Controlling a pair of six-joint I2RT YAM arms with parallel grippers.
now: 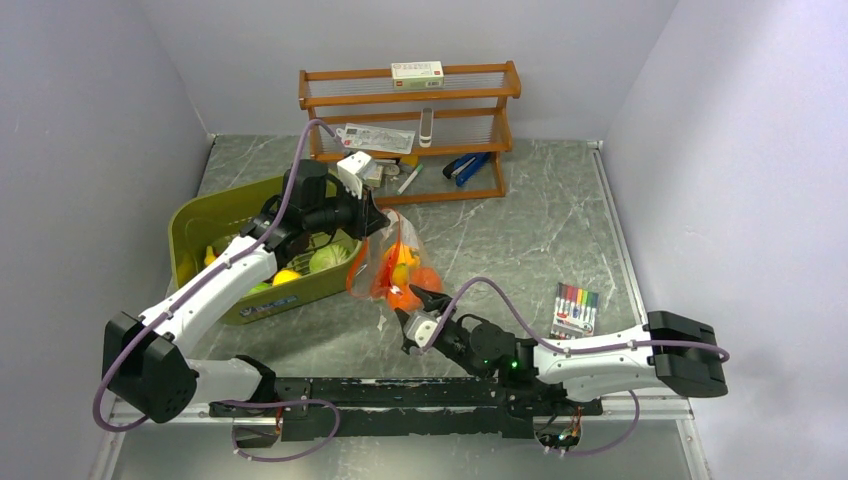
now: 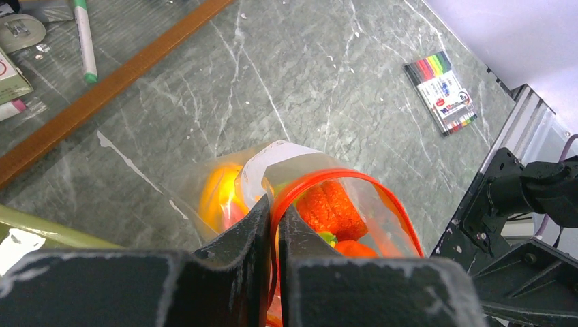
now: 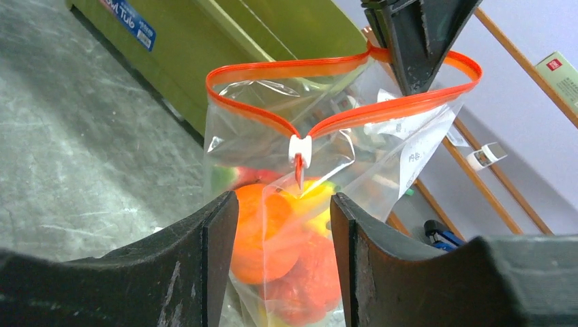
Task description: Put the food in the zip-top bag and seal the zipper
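A clear zip bag with an orange rim [image 3: 402, 105] hangs with its mouth open. Orange and yellow food [image 3: 272, 238] fills its lower part. My left gripper is shut on the bag's rim, at the side away from the slider. The white zipper slider [image 3: 300, 150] sits on the near corner of the rim in the right wrist view. My right gripper stands part open in front of the bag, its fingertips below the slider on either side, with nothing clearly gripped between them.
A green tub [image 1: 290, 298] with more food stands left of the bag, under the left arm. The wooden rack [image 1: 410, 101] is at the back, and a pack of markers [image 1: 575, 308] lies at the right. Open counter [image 1: 510, 240] stretches right of the bag.
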